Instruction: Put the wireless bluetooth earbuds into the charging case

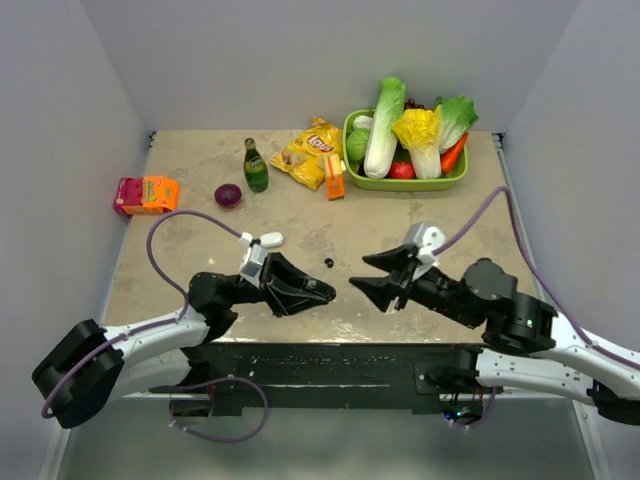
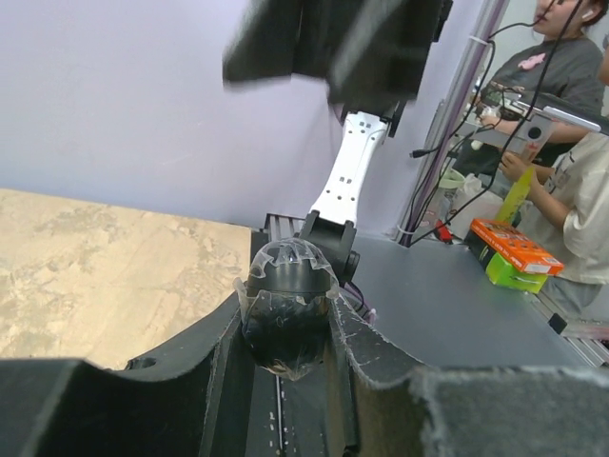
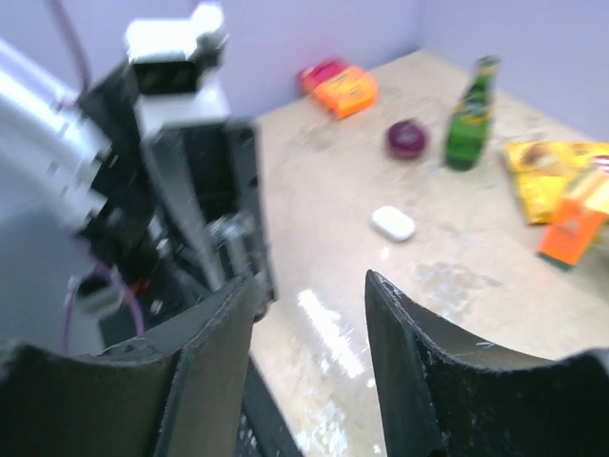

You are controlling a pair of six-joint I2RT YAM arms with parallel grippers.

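My left gripper (image 1: 310,291) is shut on the black earbud case (image 2: 288,305), which appears wrapped in clear film; whether an earbud sits in it cannot be told. My right gripper (image 1: 362,277) hangs just right of it, part open, with nothing visible between its fingers; in the right wrist view its fingertips are apart and the left arm is blurred. A small black earbud (image 1: 329,262) lies on the table behind the grippers. A white rounded object (image 1: 271,240) lies further left, seen also in the right wrist view (image 3: 392,223).
At the back stand a green basket (image 1: 410,183) of vegetables, a chip bag (image 1: 305,150), an orange carton (image 1: 334,178) and a bottle (image 1: 255,170). An onion (image 1: 228,195) and boxes (image 1: 146,196) are at left. The right part of the table (image 1: 470,230) is clear.
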